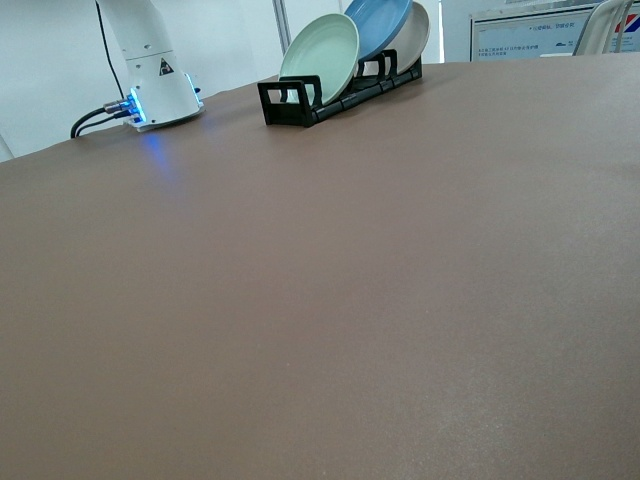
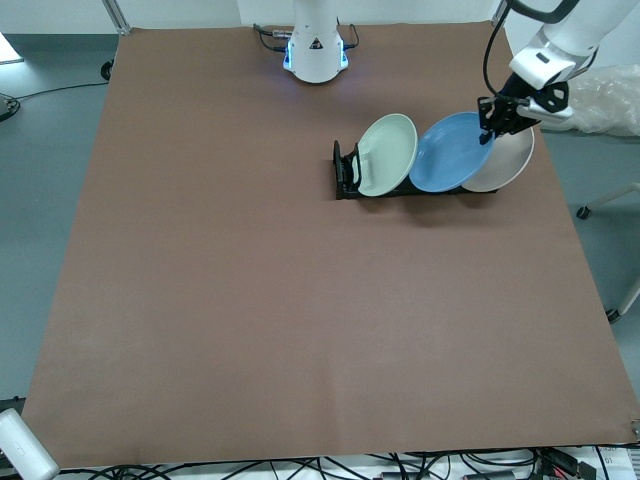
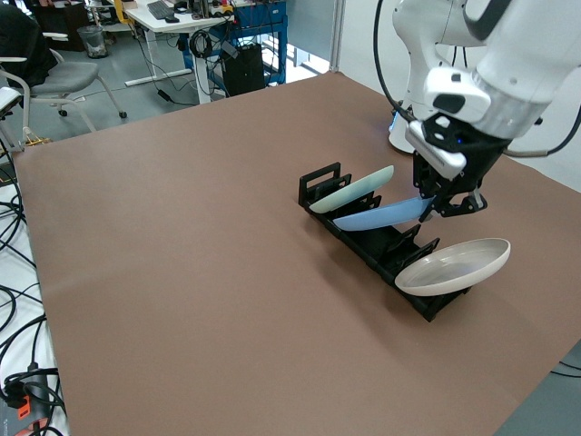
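Observation:
A black dish rack [image 3: 386, 259] holds three plates: pale green [image 2: 385, 155], blue [image 2: 450, 150] and white [image 3: 452, 266]. The black gripper [image 3: 449, 204] hangs over the rack at the blue plate's raised edge, with the plate's top between or just beside its fingers; whether it is shut on it I cannot tell. In the top view the rack [image 1: 340, 105] stands at the back with the plates leaning in it, and the gripper is out of frame.
The brown table [image 2: 320, 310] is clear across its front and middle. A white robot base [image 2: 315, 50] with cables stands at the back, left of the rack in the top view. Cables run along the table's outer edge.

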